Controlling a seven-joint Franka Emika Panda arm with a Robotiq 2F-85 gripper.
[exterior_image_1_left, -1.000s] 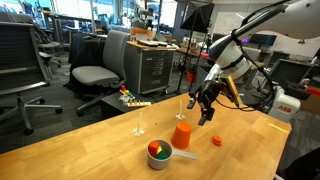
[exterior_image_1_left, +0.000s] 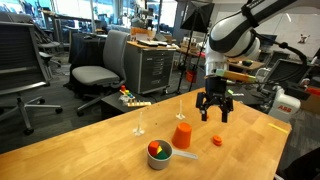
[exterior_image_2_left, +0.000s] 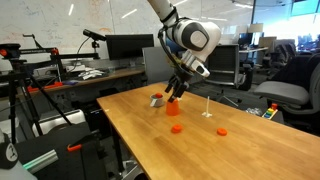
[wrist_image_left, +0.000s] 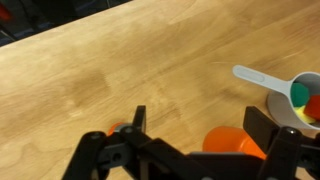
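My gripper (exterior_image_1_left: 214, 117) hangs above the wooden table, its fingers apart and nothing between them. In the wrist view an orange cup (wrist_image_left: 232, 140) shows partly behind the right finger, and a small orange piece (wrist_image_left: 118, 127) peeks out by the left finger. Exterior view 1 has the orange cup (exterior_image_1_left: 181, 137) standing left of the gripper and a small orange piece (exterior_image_1_left: 217, 141) lying in front of it. A grey pot (exterior_image_1_left: 159, 155) with a handle holds red, green and yellow items. Exterior view 2 shows two orange pieces (exterior_image_2_left: 177, 128) on the table, well apart.
Thin white stands (exterior_image_1_left: 140, 122) rise from the back of the table. Near its back edge lies a colourful cluster (exterior_image_1_left: 131, 99). The table's left half is bare wood. Office chairs (exterior_image_1_left: 100, 68) stand beyond it.
In exterior view 1 the gripper has shifted right and turned from a tilted pose to point more downward. Cup and pot stay put.
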